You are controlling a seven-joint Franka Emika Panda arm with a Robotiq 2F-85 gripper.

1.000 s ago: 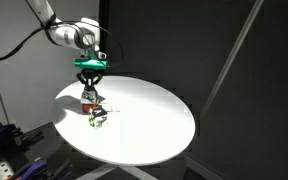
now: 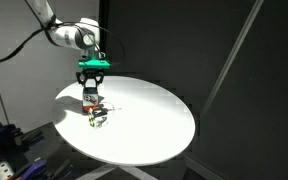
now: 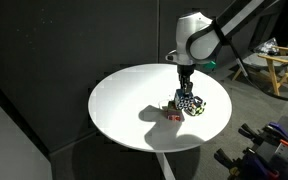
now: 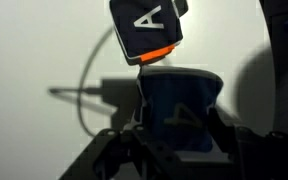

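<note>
In the wrist view a dark block (image 4: 177, 105) with a faint letter A lies between the fingers of my gripper. Contact on both sides is hard to make out in the shadow. From the side, the gripper (image 2: 90, 80) points down just above a small stack of blocks (image 2: 90, 97). The second exterior view has the same stack (image 3: 183, 100) under the arm. Red pieces (image 3: 174, 117) show at its foot. Another dark block (image 4: 148, 24), with a white A and an orange side, is near the top of the wrist view.
A white round table (image 2: 149, 115) carries everything, with wide clear room away from the blocks. Small multicoloured pieces (image 2: 97, 120) lie close to the stack, on its near side in the first exterior view. A wooden chair (image 3: 274, 62) stands beyond the table.
The arm keeps nearly the same place above the stack. No clear movement of the blocks shows.
</note>
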